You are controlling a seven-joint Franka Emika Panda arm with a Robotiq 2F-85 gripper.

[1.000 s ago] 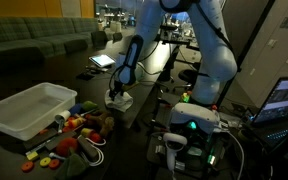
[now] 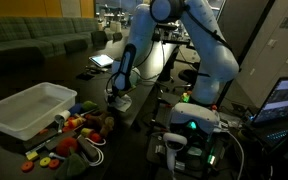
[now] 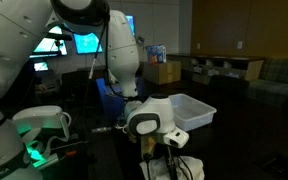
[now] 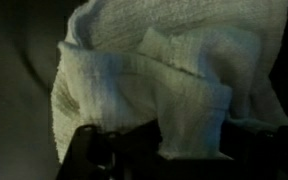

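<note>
A crumpled white cloth [image 4: 174, 70] fills most of the wrist view, and a raised fold of it stands between my dark fingers. The fingers are apart on either side of that fold, with the gripper at the bottom of the view. In exterior view 1 the gripper [image 2: 114, 97] is low at the cloth [image 2: 123, 103], on the dark table. The cloth [image 3: 187, 168] also shows under the arm in exterior view 2, where the fingertips are hard to make out.
A white bin [image 2: 29, 110] stands on the table to the left. Several coloured toys and small objects, among them a red piece [image 2: 66, 146], lie in front of it, near the cloth. A tablet [image 2: 102, 60] rests farther back.
The arm has come down a little and the gripper is now lower, right at the cloth. The bin and the toys have not moved.
</note>
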